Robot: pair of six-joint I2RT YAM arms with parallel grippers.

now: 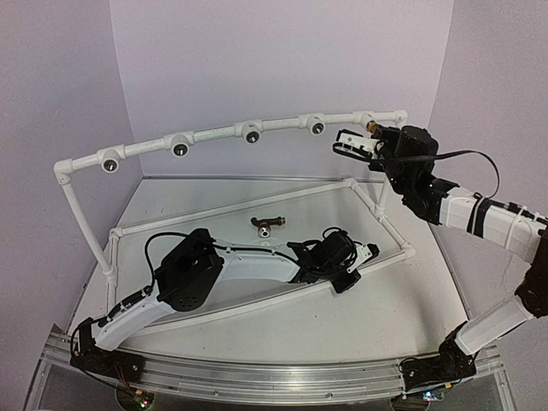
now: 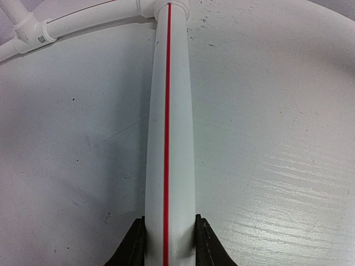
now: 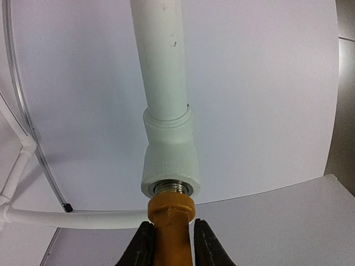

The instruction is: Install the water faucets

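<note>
An orange-brown faucet point(image 3: 172, 246) points up at the rightmost tee fitting point(image 3: 172, 163) of the raised white pipe. Some of its metal thread shows at the socket mouth. My right gripper is shut on its body, with a thin light sliver beside the right finger. Another faucet point(image 1: 268, 223), brown with a metal end, lies on the floor inside the frame. Down at the front, my left gripper is shut on the white frame pipe point(image 2: 178, 122) with the red stripe, one finger on each side.
Along the raised pipe, the other tee fittings, such as the leftmost one point(image 1: 110, 160), show open sockets. My left arm point(image 1: 248, 264) lies low across the frame, near the loose faucet. Floor point(image 1: 368, 317) in front of the frame at right is bare.
</note>
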